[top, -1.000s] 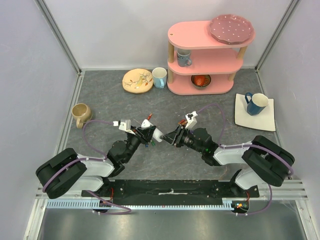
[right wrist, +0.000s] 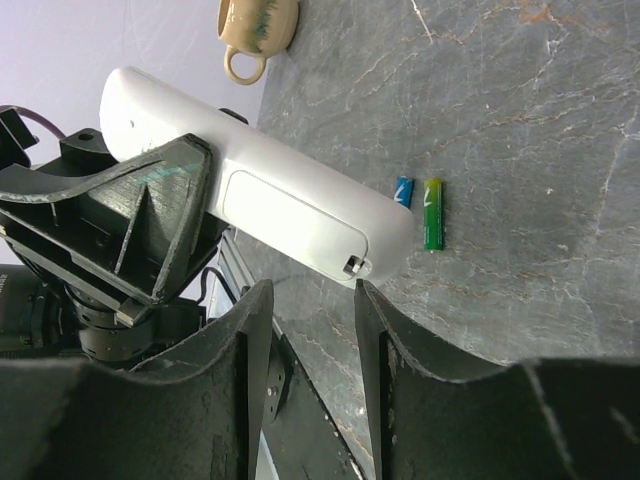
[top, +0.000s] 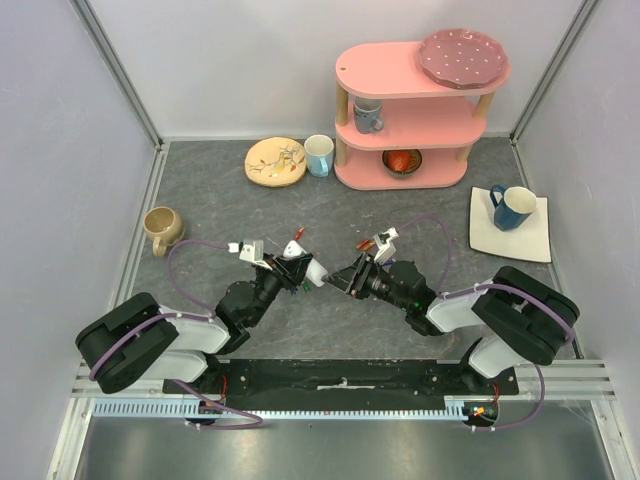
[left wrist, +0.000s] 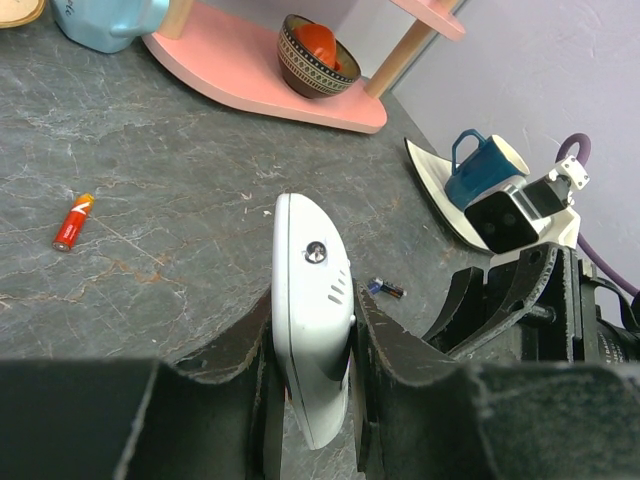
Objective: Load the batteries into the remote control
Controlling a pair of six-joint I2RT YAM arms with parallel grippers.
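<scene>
The white remote is gripped by my left gripper [top: 298,265], tilted in the air; in the right wrist view its battery cover [right wrist: 285,220] faces my right gripper. That gripper stands open just beside the remote's end, nothing between its fingers. Loose batteries lie on the grey worktop: a red one [left wrist: 73,223] behind the remote, a green one [right wrist: 433,215] and a blue one [right wrist: 404,191] below it, and more near the right gripper.
A pink shelf [top: 410,175] with bowl and cups stands at the back. A plate [top: 275,162] and cup [top: 319,155] are beside it, a beige mug [top: 162,230] at left, a blue mug [top: 515,207] on a white square plate at right.
Over the last second my right gripper has drawn slightly down and to the right in the top view. My left gripper and the remote have barely moved.
</scene>
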